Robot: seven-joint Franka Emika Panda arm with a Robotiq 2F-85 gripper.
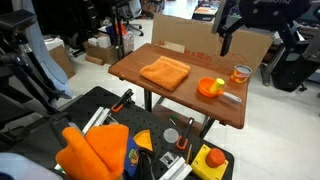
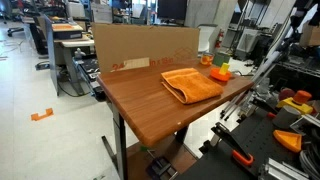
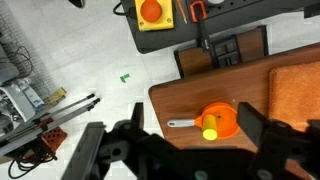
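On the wooden table point(image 1: 135, 66) lies an orange cloth point(image 1: 165, 71), folded into a rectangle. Beside it sits a round orange dish point(image 3: 228, 118) with a small yellow object point(image 3: 209, 127) in it. The dish has a pale handle, pointing away from the cloth. Behind the dish stands a can-like container point(image 1: 240, 74). My gripper is open high above the table, its dark fingers point(image 3: 128, 130) spread wide with nothing held. In the wrist view, the dish and handle appear between and below the fingers.
A cardboard panel point(image 2: 145, 48) stands along the table's far edge. The robot's black base platform point(image 1: 120, 112) adjoins the table, carrying orange fabric point(image 1: 90, 155) and a red-topped yellow button box point(image 1: 212, 160). The table's bare stretch beside the cloth is clear.
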